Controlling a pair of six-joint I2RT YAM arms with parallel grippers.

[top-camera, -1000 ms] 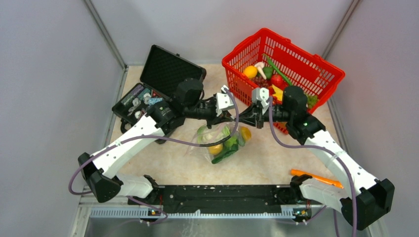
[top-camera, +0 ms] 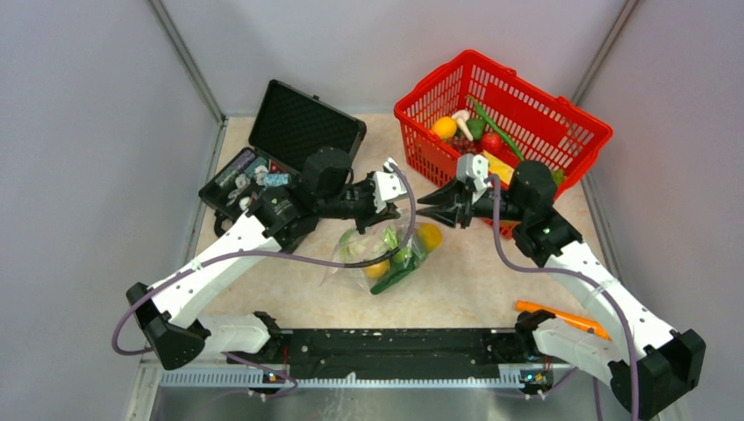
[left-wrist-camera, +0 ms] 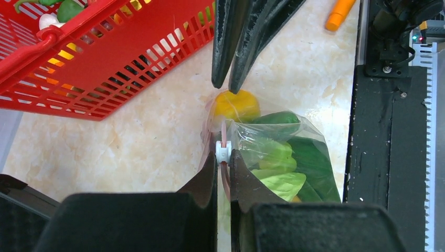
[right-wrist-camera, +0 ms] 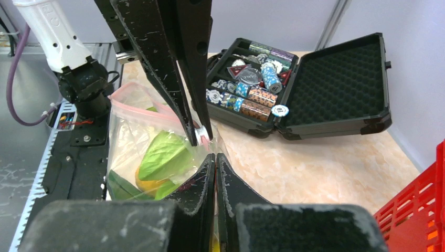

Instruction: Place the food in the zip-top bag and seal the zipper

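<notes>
The clear zip top bag lies on the table with green vegetables, an orange fruit and a yellow fruit in it. My left gripper is shut on the white zipper slider on the bag's pink-edged top. From the right wrist view, that slider shows between the left fingertips. My right gripper hangs just off the bag's right end, above the yellow fruit. Its fingertips are narrowly parted, with nothing seen between them. Whether the zipper behind the slider is closed cannot be made out.
A red basket with more food stands at the back right. The open black case with poker chips sits at the back left. An orange stick lies at the front right. Bare table surrounds the bag's front.
My left gripper has moved left along the bag's top. The right gripper has drifted slightly right, so a gap now separates the two, which were close together before.
</notes>
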